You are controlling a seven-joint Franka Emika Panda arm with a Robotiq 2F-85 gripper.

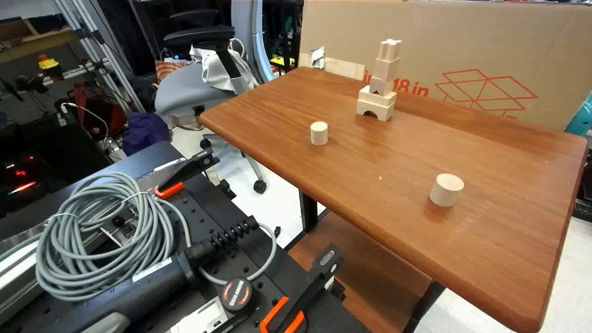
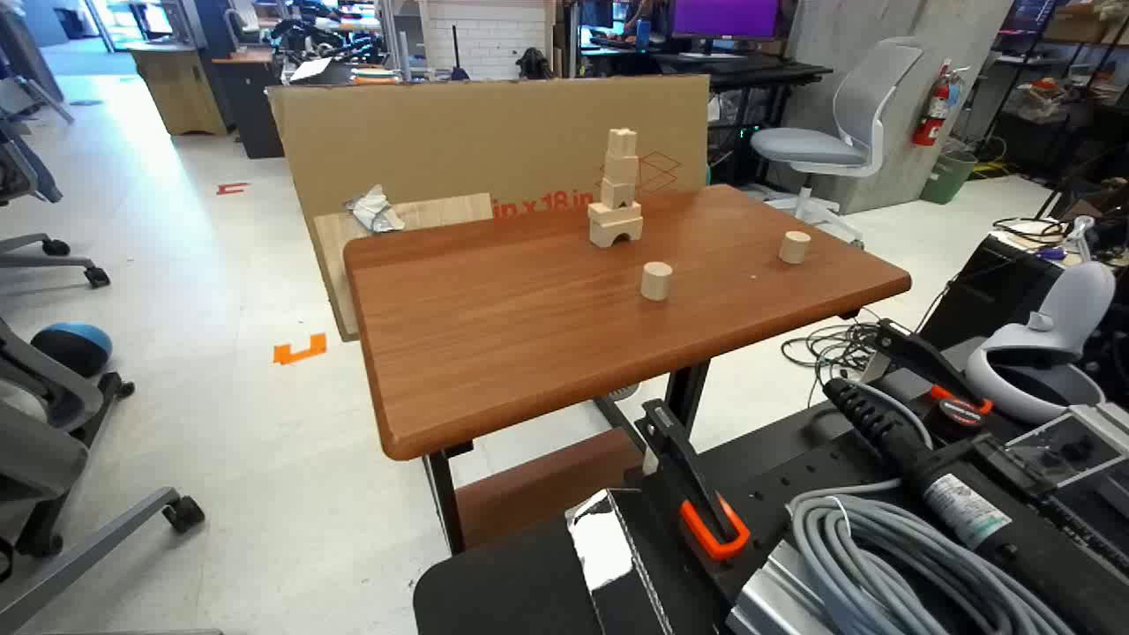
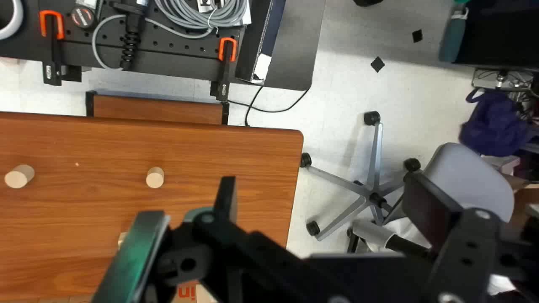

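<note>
On the brown table (image 1: 499, 161) stands a tower of pale wooden blocks (image 1: 383, 102), an arched block at its base and narrower pieces stacked above. Two loose wooden cylinders rest apart from it: the near cylinder (image 1: 447, 189) and another cylinder (image 1: 319, 133) closer to the table's left edge. My gripper appears only in the wrist view, its fingers spread and nothing visible between them. Beyond its fingers lies the tabletop, with both cylinders clear of the fingers (image 3: 134, 257). Only a sliver of block (image 3: 121, 238) shows beside one finger; the rest of the tower is hidden there.
A tall cardboard sheet (image 2: 423, 138) stands along the table's far side. Across a gap is a black bench (image 1: 211, 205) with coiled grey cable (image 1: 105, 233) and orange-handled clamps. An office chair (image 3: 457, 174) stands past one table end. Much of the tabletop is bare.
</note>
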